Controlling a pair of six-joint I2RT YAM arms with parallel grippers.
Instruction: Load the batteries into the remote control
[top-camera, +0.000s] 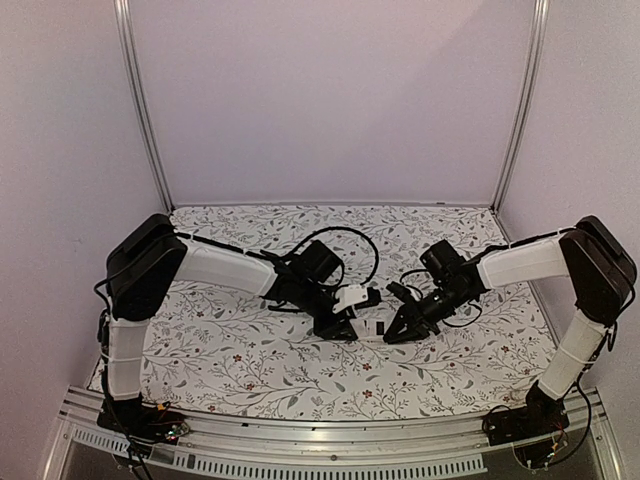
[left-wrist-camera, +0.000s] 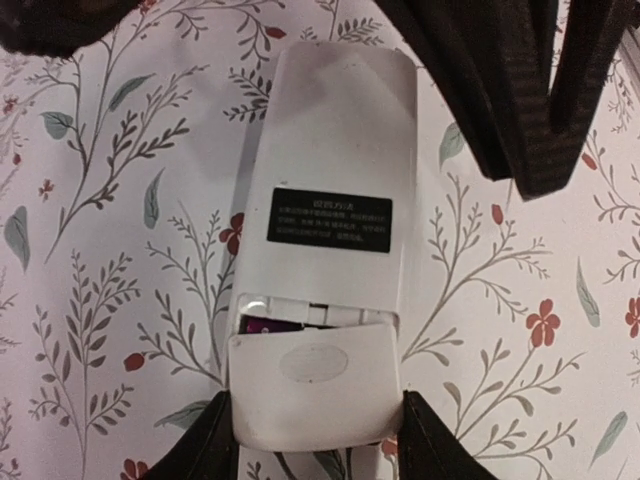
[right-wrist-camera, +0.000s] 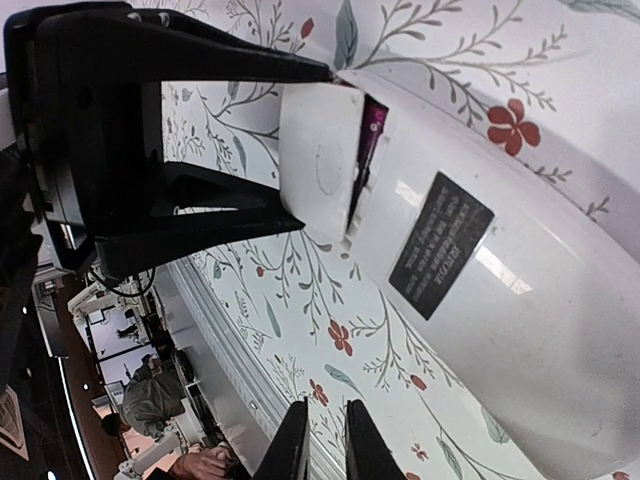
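The white remote (left-wrist-camera: 335, 120) lies back up on the floral surface, dark label toward the middle. Its loose battery cover (left-wrist-camera: 315, 380) sits askew over the compartment, where a purple battery (left-wrist-camera: 265, 326) shows. My left gripper is shut on the cover end of the remote, seen between its fingertips in both wrist views. My right gripper stands part open above the surface beside the remote, nothing seen between its fingers; in the left wrist view its dark fingers fill the top right. In the top view both grippers meet around the remote at the centre.
The floral tabletop (top-camera: 230, 360) is clear to the sides and front of the arms. Pale walls enclose the back and sides, and a metal rail (top-camera: 330, 425) runs along the front edge.
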